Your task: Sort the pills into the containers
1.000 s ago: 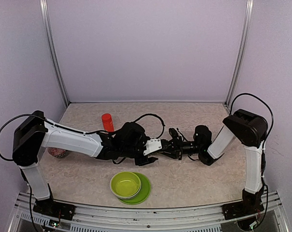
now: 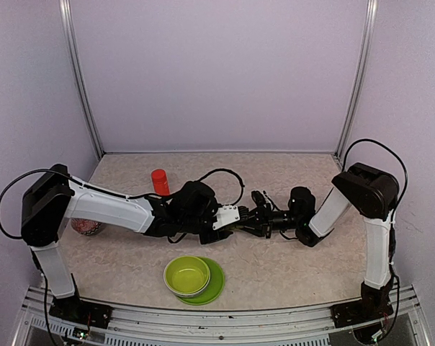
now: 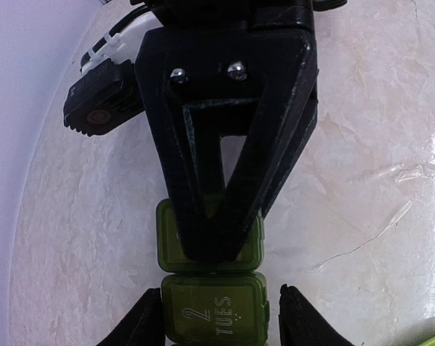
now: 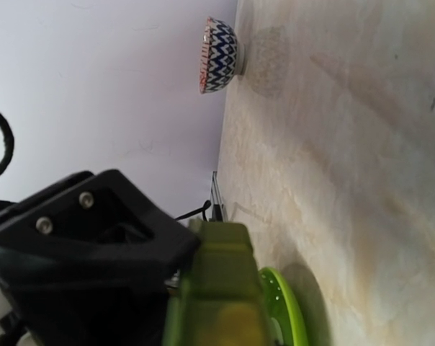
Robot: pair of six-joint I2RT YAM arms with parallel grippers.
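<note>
A green pill organiser (image 3: 214,308), its lid marked 2 TUES, is held in my right gripper, which is shut on it at the middle of the top view. My left gripper is part open around the TUES compartment, its fingertips at either side of it in the left wrist view; a gap shows beside the right finger. The right gripper's black frame covers part of the compartment above. Whether any pills are inside cannot be told.
A green bowl (image 2: 186,274) on a green plate (image 2: 214,288) sits at front centre. A red cylinder (image 2: 160,182) stands behind the left arm. A patterned bowl (image 4: 221,56) is at the left, partly hidden from above. Front right is clear.
My left gripper has shifted very slightly where the two grippers meet; otherwise the top view looks much the same.
</note>
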